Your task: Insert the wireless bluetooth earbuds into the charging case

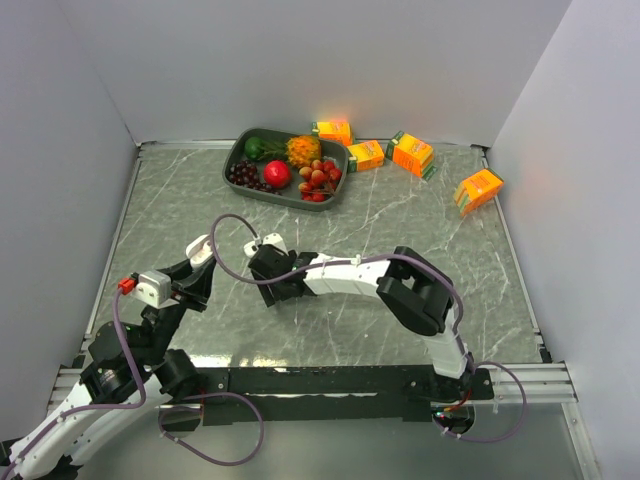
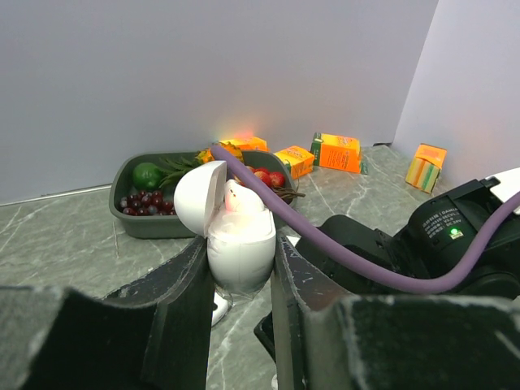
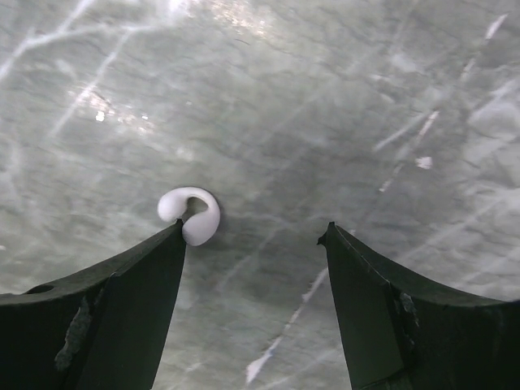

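Observation:
My left gripper is shut on the white charging case (image 2: 241, 252), held up at the left in the top view, its lid open and something white visible inside. My right gripper hangs low over the marble table with its fingers apart; a white hook-shaped earbud (image 3: 203, 223) lies on the table right by the tip of its left finger, perhaps touching it. In the top view the right gripper hides that earbud.
A grey tray (image 1: 235, 185) of fruit stands at the back, with several orange boxes (image 1: 410, 152) to its right. The purple cable (image 1: 356, 260) arches over the right arm. The table's front left and right side are fairly clear.

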